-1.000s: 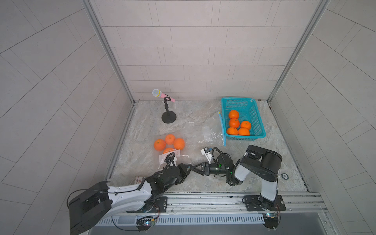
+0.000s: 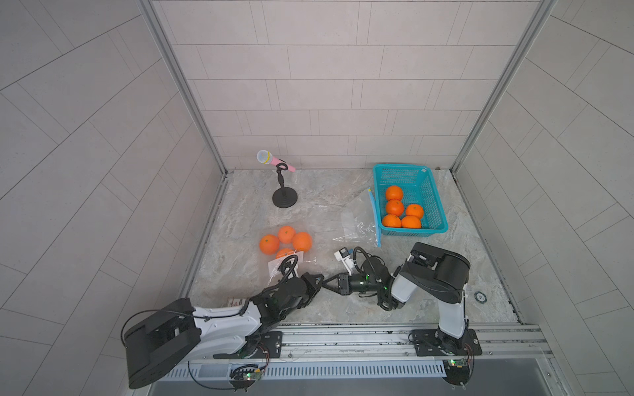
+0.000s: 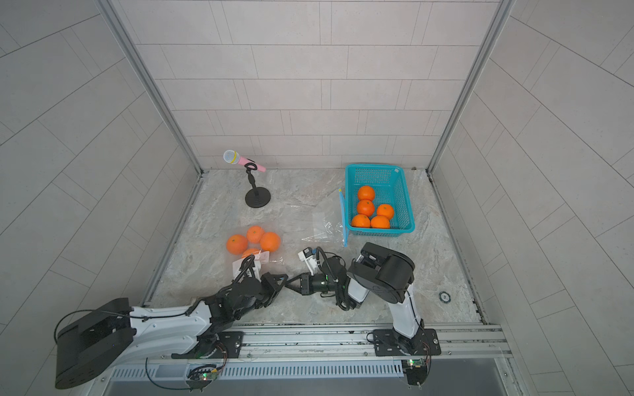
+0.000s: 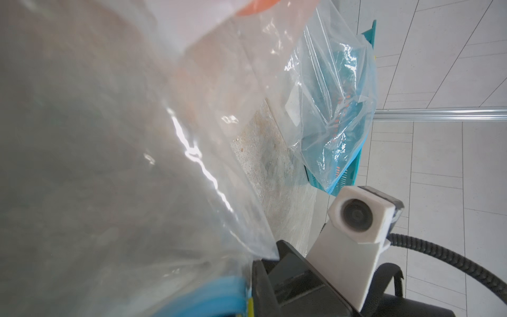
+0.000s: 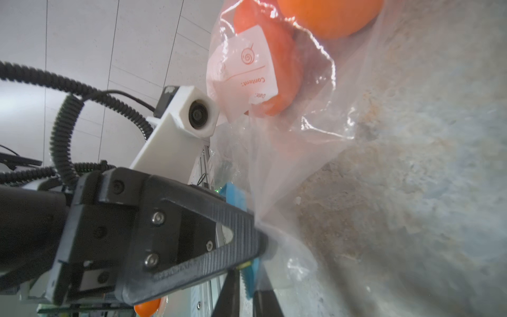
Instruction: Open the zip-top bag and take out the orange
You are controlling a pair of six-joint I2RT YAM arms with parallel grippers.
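Observation:
A clear zip bag (image 5: 322,68) with several oranges (image 2: 268,244) and a white label (image 2: 284,262) lies at the front left of the table. My left gripper is shut on the mouth of this bag, by its blue zip strip (image 5: 236,196). Facing it from the right, my right gripper stands part open. Its dark fingertips (image 5: 268,301) are at the end of the strip, by a small yellow piece; whether they touch the strip is unclear. In the left wrist view, the strip curves along the bottom edge beside the right gripper's black finger.
A teal basket (image 2: 437,204) with several loose oranges stands at the back right. Against its left side lies another clear bag (image 2: 356,227) with a blue zip. A pink microphone on a black stand (image 2: 284,196) is at the back left. The table's centre is clear.
The left forearm has swung slightly up and right, and the right elbow has shifted a little left. The two grippers remain tip to tip; the oranges have barely moved.

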